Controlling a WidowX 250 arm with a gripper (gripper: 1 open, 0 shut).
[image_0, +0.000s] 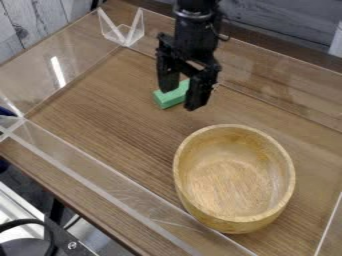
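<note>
My black gripper (183, 80) hangs in the upper middle of the camera view, open, its two dark fingers pointing down over a small green block (170, 98). The block lies on the wooden table and is partly hidden by the gripper. A large round wooden bowl (234, 200) sits in the lower right.
The table (94, 140) has clear room at left and right. A clear plastic piece (123, 27) stands at the top left, transparent strips lie along the left edge, and dark cables show at the lower left corner.
</note>
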